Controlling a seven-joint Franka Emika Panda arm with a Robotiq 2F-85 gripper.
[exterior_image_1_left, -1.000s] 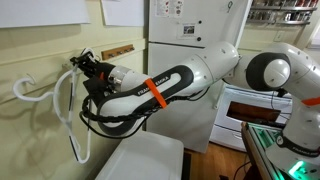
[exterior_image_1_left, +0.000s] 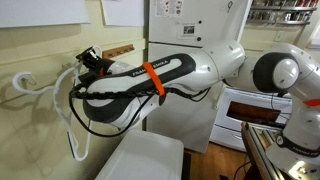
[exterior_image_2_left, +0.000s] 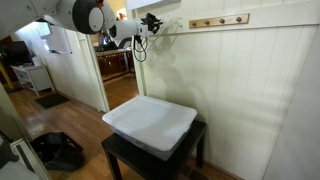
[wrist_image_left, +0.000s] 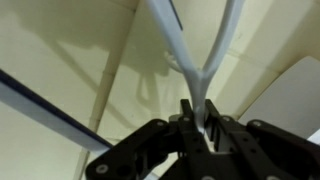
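Observation:
A white hanger (exterior_image_1_left: 48, 92) extends left from my gripper (exterior_image_1_left: 80, 65) in exterior view 1, its curved hook end close to the cream wall. The gripper is shut on it. In the wrist view, the black fingers (wrist_image_left: 186, 118) close around the white hanger (wrist_image_left: 197, 84) just where it splits into two branches. Exterior view 2 shows the gripper (exterior_image_2_left: 154, 22) high up by the wall; the hanger is faint there against the pale background.
A wooden peg rail (exterior_image_2_left: 220, 20) is fixed to the wall (exterior_image_2_left: 245, 80). Below stands a large white lidded bin (exterior_image_2_left: 150, 117) on a black table (exterior_image_2_left: 190, 145). A black bin (exterior_image_2_left: 58, 152) is on the floor. A white fridge (exterior_image_1_left: 190, 80) stands behind the arm.
The forearm has risen slightly and shifted. The hanger has turned a little with the gripper, and its hook end now sits higher; the grip on it has stayed shut.

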